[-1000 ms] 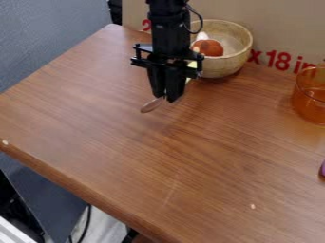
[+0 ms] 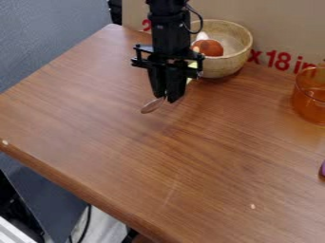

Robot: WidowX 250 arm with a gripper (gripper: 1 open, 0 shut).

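Observation:
My black gripper (image 2: pixel 166 87) hangs at the upper middle over the wooden table (image 2: pixel 152 161), pointing down. A thin light object, like a utensil handle (image 2: pixel 152 104), shows at its fingertips; whether it is held or lies on the table I cannot tell. Behind the gripper, a light bowl (image 2: pixel 223 61) holds a reddish round item (image 2: pixel 210 47); something pale yellow beside it is mostly hidden by the gripper.
An orange translucent cup (image 2: pixel 309 95) stands at the right, with a purple object (image 2: pixel 321 170) cut off below it. A cardboard panel lines the back. The left and front of the table are clear.

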